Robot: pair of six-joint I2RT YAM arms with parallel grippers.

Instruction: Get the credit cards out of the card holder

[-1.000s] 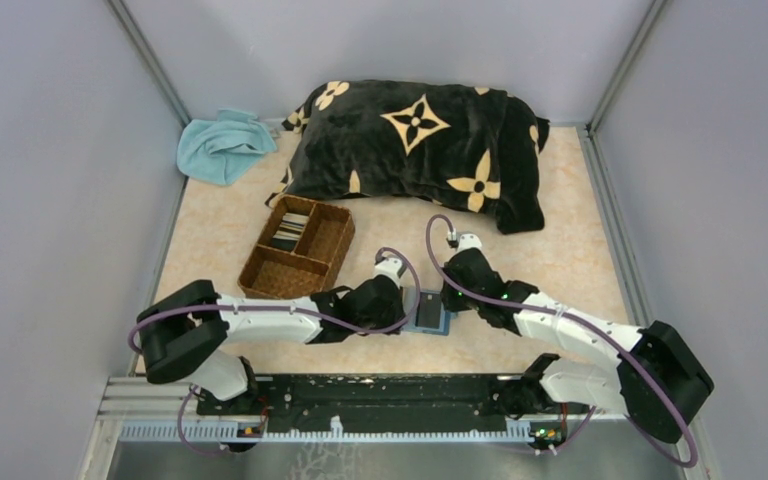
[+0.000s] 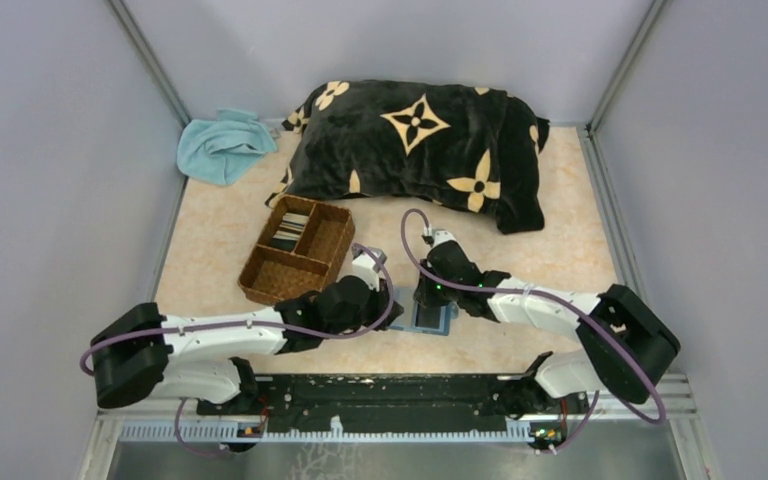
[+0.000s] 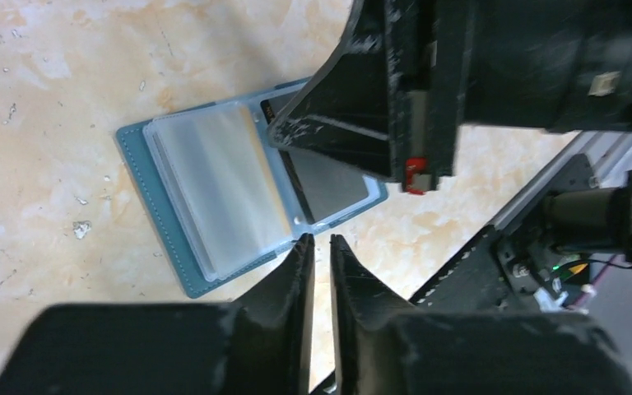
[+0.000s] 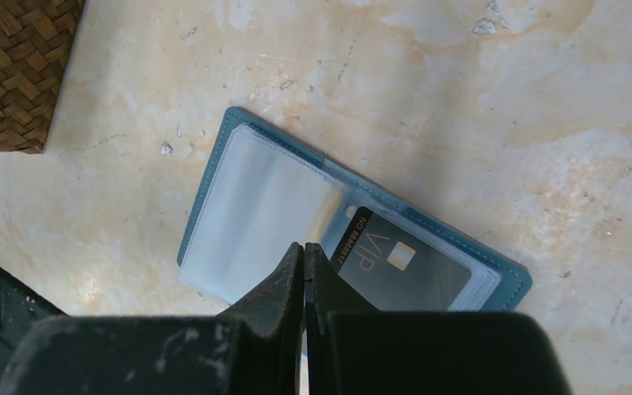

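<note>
The blue card holder point(image 3: 156, 202) lies spread on the table with clear sleeves. Under the sleeve of one half is a dark grey VIP card point(image 4: 403, 259); the other half shows a pale, frosted sleeve point(image 3: 222, 185). My left gripper is over the holder's near edge, fingertips slightly apart with only a narrow, empty gap. My right gripper is shut over the middle of the holder, beside the card's printed edge, with nothing visible between its fingers. Whether its tips touch the sleeve is unclear.
A woven basket point(image 2: 282, 287) with compartments stands left of the holder, with several cards point(image 2: 289, 231) in one of them. A dark patterned pillow point(image 2: 415, 150) and a light blue cloth point(image 2: 222, 147) lie at the back. Bare table stretches to the right.
My right gripper has moved left, from the holder's right side to over its middle. The left gripper has shifted left, uncovering more of the holder. The holder stays in place.
</note>
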